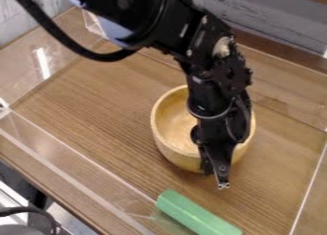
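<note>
A yellow bowl (173, 124) sits on the wooden table, partly behind the black arm. My gripper (220, 174) points down over the bowl's right front, its tips low at the bowl's near side; it looks shut, and whether the bowl's wall is between the fingers is hard to see. A green rectangular block (194, 213) lies in front of the bowl at the bottom of the view.
Clear plastic strips (76, 153) run along the table's left and front edges. Bare wood (90, 96) lies left of the bowl, and some free table to its right. A grey wall stands behind.
</note>
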